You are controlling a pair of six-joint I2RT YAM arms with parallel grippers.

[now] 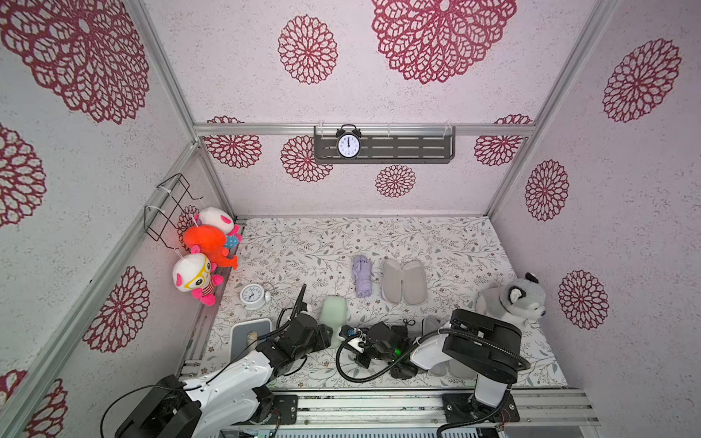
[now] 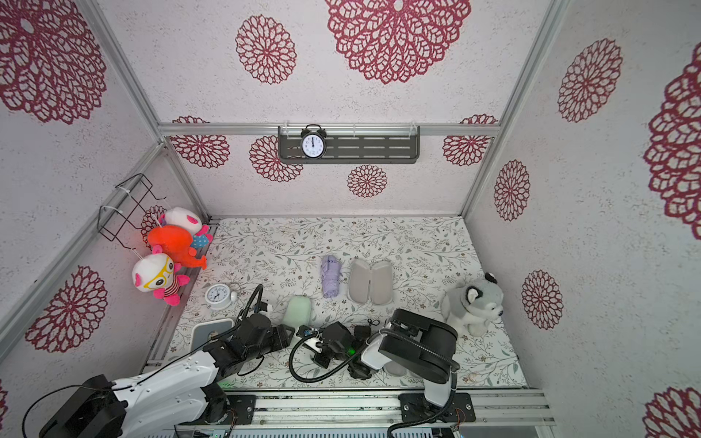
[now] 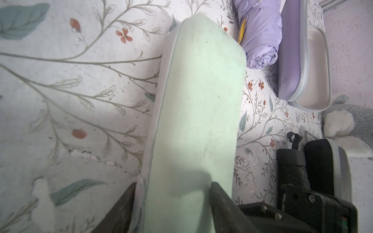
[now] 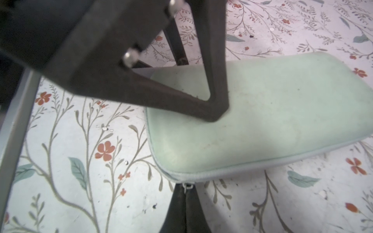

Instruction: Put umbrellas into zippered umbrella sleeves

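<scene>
The closed mint-green sleeve [image 3: 194, 108] lies lengthwise at the front middle. My left gripper is shut on it, one finger at each side of its near end. My right gripper is shut at the sleeve's corner, fingertips at the small zipper pull [image 4: 188, 185]. Behind, a rolled lavender umbrella [image 1: 362, 276] lies beside an open sleeve [image 1: 393, 281], lavender outside and pale inside. A dark sleeve [image 3: 318, 167] lies to the right, partly hidden by my right arm in the top views.
A white clock [image 1: 252, 295] and a tray [image 2: 197, 337] sit at the left, plush toys [image 1: 208, 244] along the left wall, and a grey plush dog [image 1: 522, 299] at the right. The back of the table is clear.
</scene>
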